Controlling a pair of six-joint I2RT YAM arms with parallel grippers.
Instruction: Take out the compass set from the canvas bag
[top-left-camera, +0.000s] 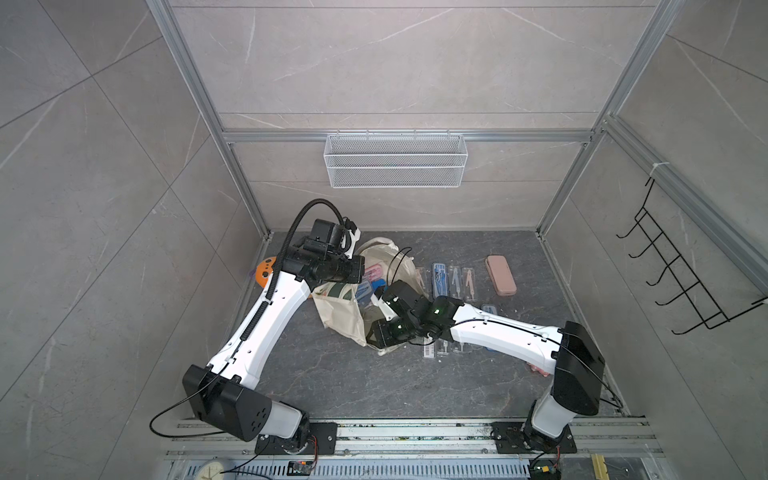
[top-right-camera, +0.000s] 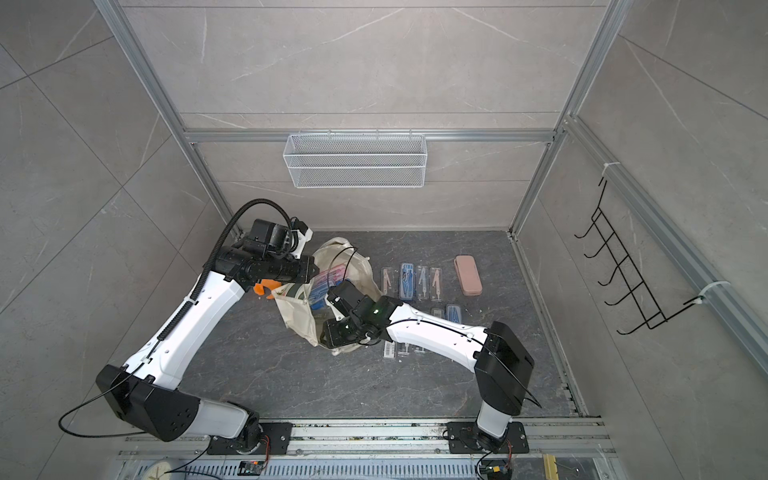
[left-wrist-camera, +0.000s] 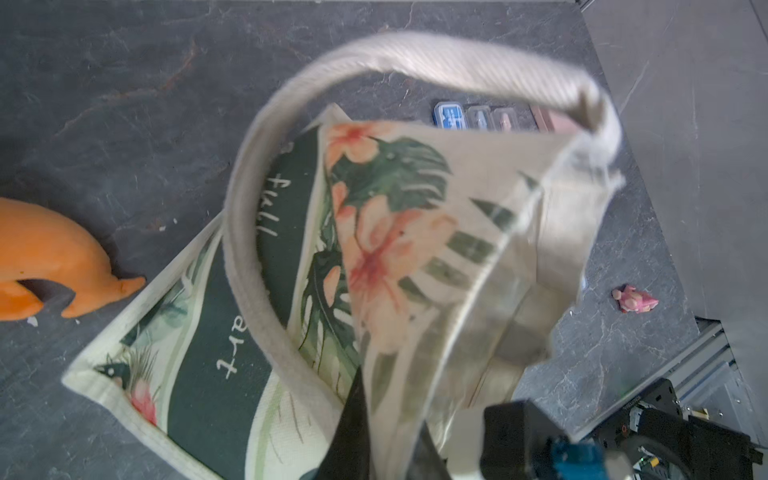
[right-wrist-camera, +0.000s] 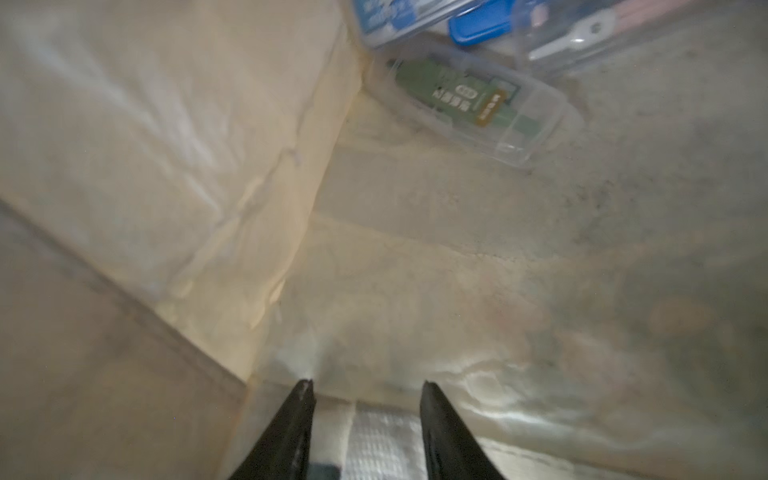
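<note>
The cream canvas bag (top-left-camera: 336, 316) with floral print (left-wrist-camera: 384, 264) is lifted at its left side by my left gripper (top-left-camera: 352, 264), which is shut on the fabric, as the left wrist view shows. My right gripper is inside the bag, fingers apart, with bag fabric visible between them. At the top of the right wrist view lie clear cases: a green one (right-wrist-camera: 468, 108), a blue-printed one (right-wrist-camera: 404, 12) and one with pink-and-white items (right-wrist-camera: 608, 28). I cannot tell which is the compass set.
Several clear stationery packs (top-right-camera: 406, 281) lie right of the bag, with a pink case (top-right-camera: 468, 276). An orange toy (left-wrist-camera: 56, 260) lies left of the bag, a pink figure (left-wrist-camera: 633, 300) at the right. The front of the floor is clear.
</note>
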